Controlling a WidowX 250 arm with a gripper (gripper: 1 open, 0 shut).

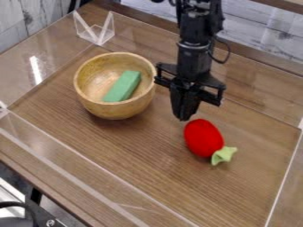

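The black robot arm reaches down from the top centre to my gripper (186, 103), which is low over the wooden table, right of a yellow bowl (92, 69) holding a green block (122, 87). A red object with a pale green top (203, 136) lies below and to the right of the gripper, apart from it. Whether the fingers are open or shut is unclear at this size.
A clear plastic container (95, 27) stands at the back left. The table (106, 168) is bare in the front and on the right. A dark cable or part shows at the bottom left edge.
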